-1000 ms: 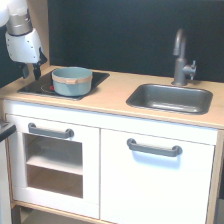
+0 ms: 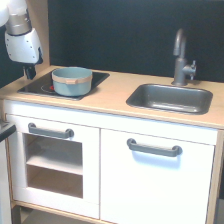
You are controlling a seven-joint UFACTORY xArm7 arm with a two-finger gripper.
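At the upper left, the white robot arm hangs down with its dark gripper (image 2: 30, 73) over the counter's left end. The gripper is beside the black stove top, left of a grey-green pot (image 2: 72, 82). A gap shows between gripper and pot, so the two are apart. The pot stands upright on the stove top (image 2: 42, 86); the inside of its bottom is hidden. The gripper's fingers are small and dark here, and I cannot tell how they stand.
A sink (image 2: 172, 98) with a dark faucet (image 2: 181, 58) is set into the wooden counter (image 2: 115, 94) at the right. Below are a windowed left front with a handle (image 2: 50, 132) and a white cabinet door (image 2: 150, 185). Bare counter lies between pot and sink.
The arm has shifted only slightly, and the outline of its dark fingers looks narrower. The pot, sink and cabinet fronts stay in place.
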